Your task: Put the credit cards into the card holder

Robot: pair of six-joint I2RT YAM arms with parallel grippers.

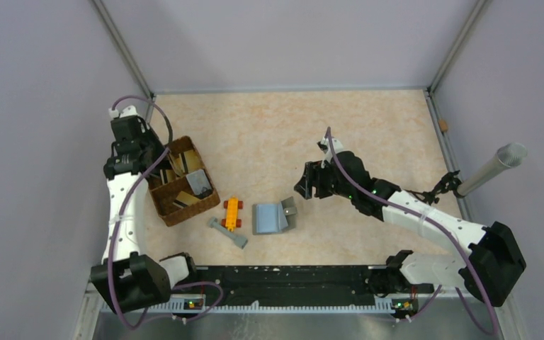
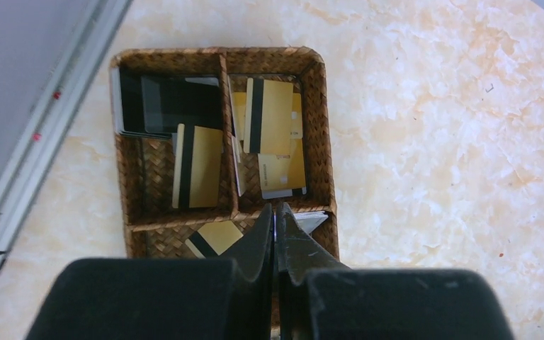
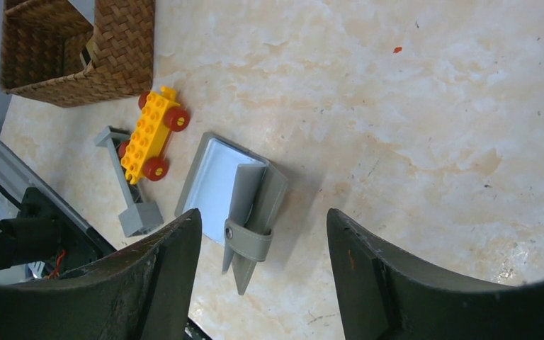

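Observation:
A woven basket (image 1: 188, 212) at the left has compartments holding gold cards (image 2: 268, 113), dark cards (image 2: 180, 103) and pale ones. My left gripper is over the basket, shut, with no card clearly seen between its fingertips. The grey card holder (image 1: 269, 219) lies open on the table at front center, with a light blue panel and a strapped flap (image 3: 246, 241). My right gripper hangs open above and to the right of the holder, with nothing held.
A yellow toy car (image 1: 231, 212) and a grey tool-like piece (image 1: 228, 234) lie between basket and holder. The back and right of the table are clear. A pale cylinder (image 1: 489, 170) stands beyond the right edge.

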